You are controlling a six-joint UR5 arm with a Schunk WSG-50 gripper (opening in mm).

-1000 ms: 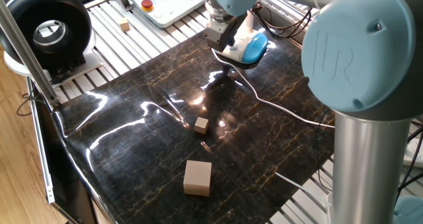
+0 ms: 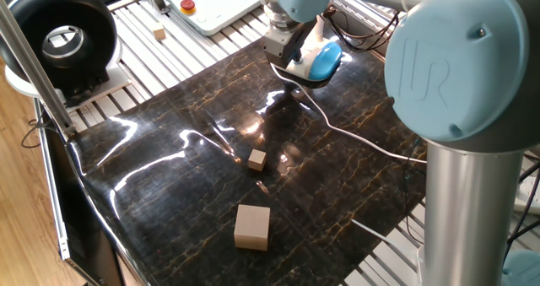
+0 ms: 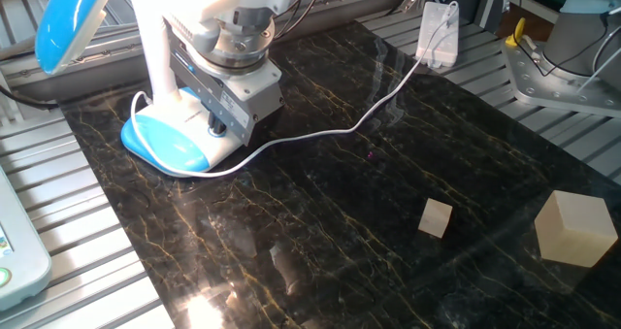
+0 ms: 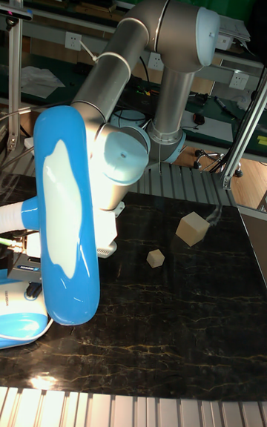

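A blue and white desk lamp has its base [image 3: 165, 140] at the far edge of the black marbled board. Its wide blue head [image 4: 70, 213] stands high and hides much of the scene in exterior view 3. My gripper [image 3: 221, 133] is tilted down close over the base, beside the lamp's stem; whether it touches the base cannot be told. Its fingers are hardly distinguishable, so their opening is unclear. A small wooden cube [image 2: 257, 159] and a larger wooden block [image 2: 252, 228] rest on the board, well away from the gripper.
A white cable [image 3: 320, 135] runs from the lamp across the board to a white box [image 3: 439, 38]. A teach pendant [image 2: 211, 6] with a red button and another small wooden block [image 2: 159, 31] sit on the slatted table. The board's middle [image 2: 177, 193] is mostly clear.
The gripper has shifted very slightly by the lamp base, with a small movement in the arm. Lamp, cable and wooden blocks look unmoved.
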